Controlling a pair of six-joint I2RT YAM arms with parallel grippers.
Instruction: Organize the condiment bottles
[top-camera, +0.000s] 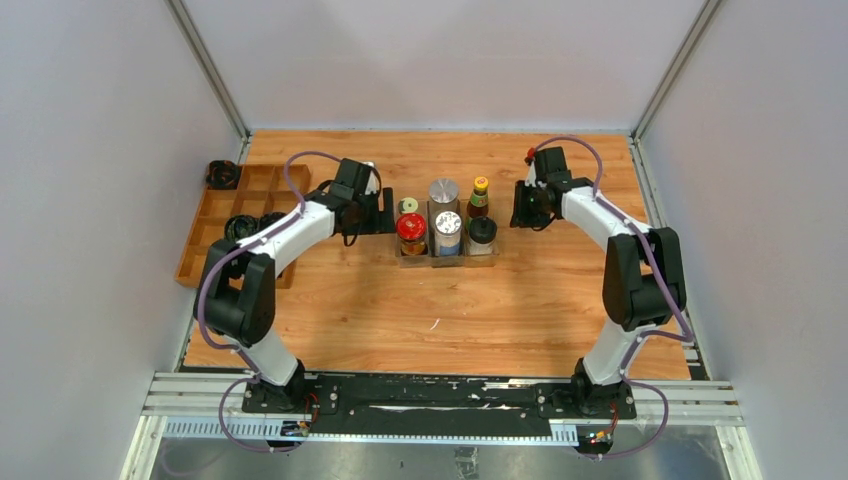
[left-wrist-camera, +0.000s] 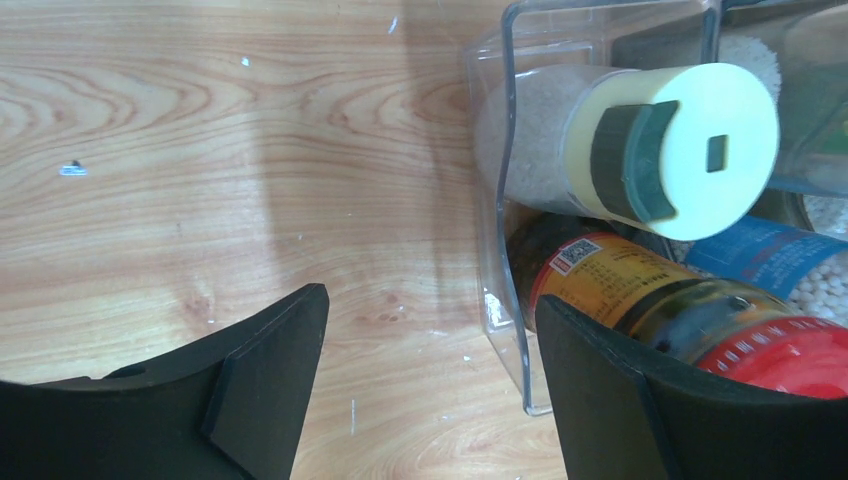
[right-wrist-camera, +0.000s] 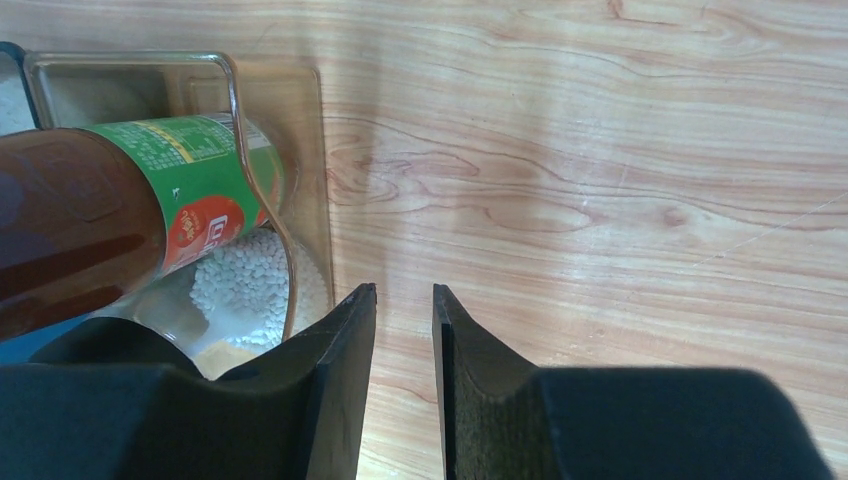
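Observation:
Condiment bottles stand in a row of clear open boxes (top-camera: 448, 261) mid-table. The left box holds a red-capped jar (top-camera: 411, 227) and a cream-capped bottle (left-wrist-camera: 700, 150). The middle one has a white-topped shaker (top-camera: 448, 222) and a grey-lidded jar (top-camera: 443, 190), and the right one a yellow-capped bottle (top-camera: 479, 190) and a black-capped jar (top-camera: 483, 231). Beside the left box, my left gripper is open and empty; one finger overlaps the box edge in its wrist view, contact unclear. My right gripper stands apart from the right box, partly open and empty.
At the left lies a wooden divided tray (top-camera: 213, 215) with several coils of black cable (top-camera: 241, 229). A black roll (top-camera: 223, 175) sits at its back corner. The table (top-camera: 450, 330) is bare in front of the boxes and to the right.

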